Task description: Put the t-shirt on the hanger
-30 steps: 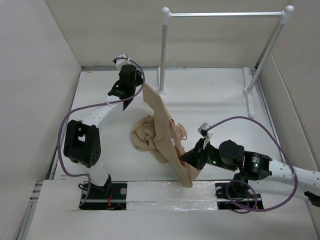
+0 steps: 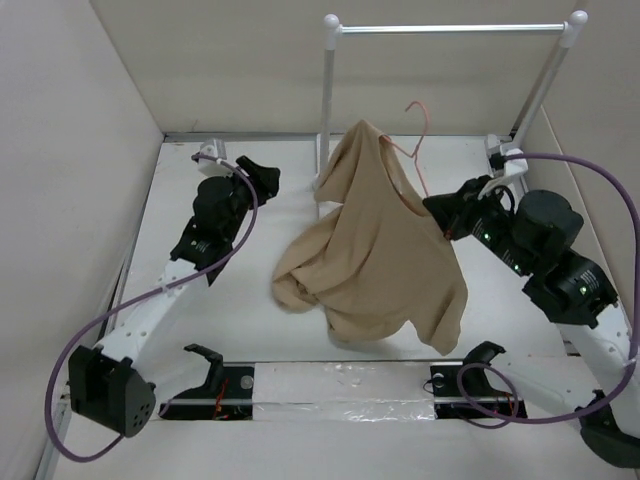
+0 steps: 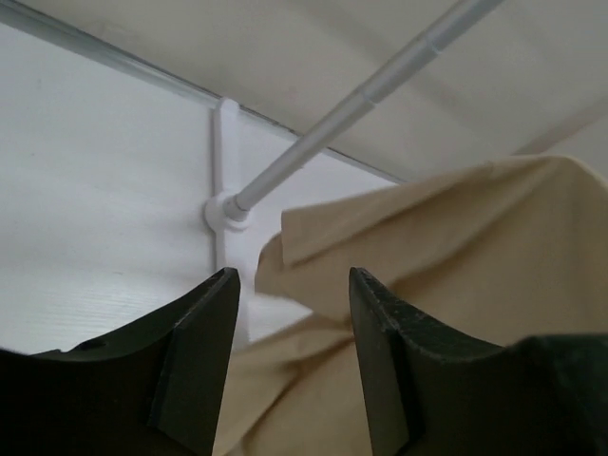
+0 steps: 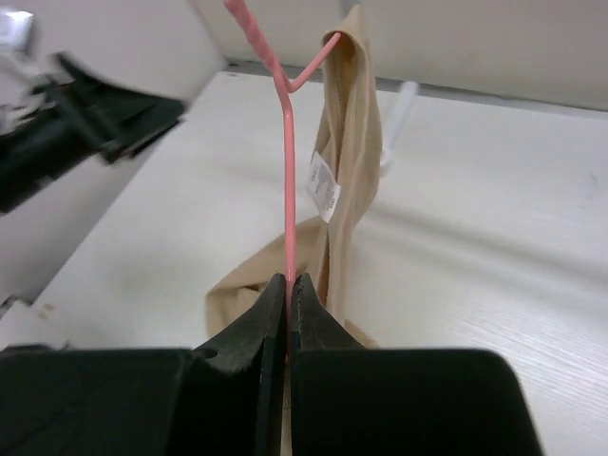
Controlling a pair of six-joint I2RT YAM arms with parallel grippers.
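The tan T-shirt (image 2: 380,260) hangs raised in front of the rack, a pink hanger (image 2: 420,130) inside its neckline; its shoulder is draped over the hanger. My right gripper (image 2: 445,225) is shut on the hanger's pink wire (image 4: 290,190), as the right wrist view shows. My left gripper (image 2: 265,178) stands apart to the left of the shirt, its fingers parted with nothing seen between them. In the left wrist view, folds of the shirt (image 3: 408,247) lie beyond those fingers.
A white rack with a top rail (image 2: 450,28) stands at the back, its foot (image 3: 228,209) on the floor behind the shirt. Walls enclose both sides. The floor at left (image 2: 170,230) is clear.
My right gripper has risen with hanger and shirt, moving back and right. The shirt's top has swung right, away from my left gripper, which has moved slightly down in the top view.
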